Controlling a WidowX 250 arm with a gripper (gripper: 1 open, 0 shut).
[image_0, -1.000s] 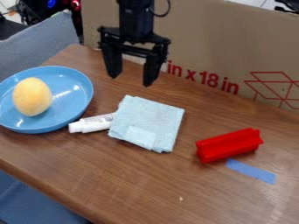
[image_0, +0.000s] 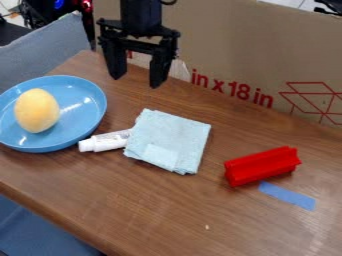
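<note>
My black gripper (image_0: 138, 68) hangs open at the top centre, above the table, with nothing between its fingers. Below it a folded pale blue cloth (image_0: 168, 143) lies on the wood, next to a white tube (image_0: 104, 142). A blue plate (image_0: 79, 100) on the left holds a yellow oval object (image_0: 36, 109). A red grooved object (image_0: 261, 165) lies at the right.
A cardboard box wall (image_0: 267, 55) stands along the back, and a grey padded edge (image_0: 34, 62) at the back left. A strip of blue tape (image_0: 286, 196) is on the table. The front middle of the wood is clear.
My gripper rose and shifted slightly left to where it is now. The objects on the table have not moved.
</note>
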